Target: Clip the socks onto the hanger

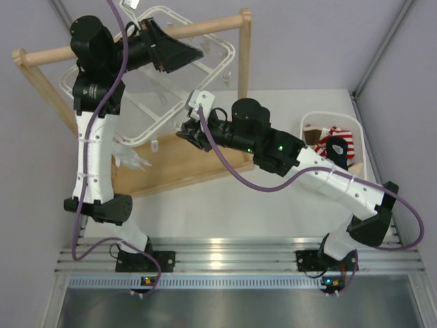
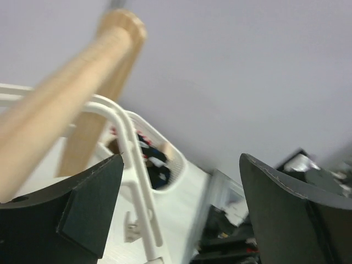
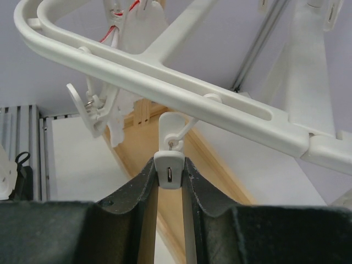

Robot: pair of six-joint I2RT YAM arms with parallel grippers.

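Observation:
The white hanger [image 1: 229,61] hangs from a wooden rack, with small clips along its frame. In the right wrist view, my right gripper is shut on the lower end of one white clip [image 3: 169,160] under the rail. High over the hanger in the top view, my left gripper [image 1: 186,60] reaches past the rack's bar; its fingers [image 2: 82,206] stand wide apart with nothing between them. A white glove [image 1: 128,156] with some red hangs at the hanger's left front corner. Socks, one striped red and white [image 1: 341,137], lie in the basket.
The rack's top bar [image 1: 212,26] runs close to my left gripper, and its wooden base [image 1: 160,181] lies below. At the right stands the white basket [image 1: 331,115]. The white table [image 1: 198,212] in front of the rack is clear.

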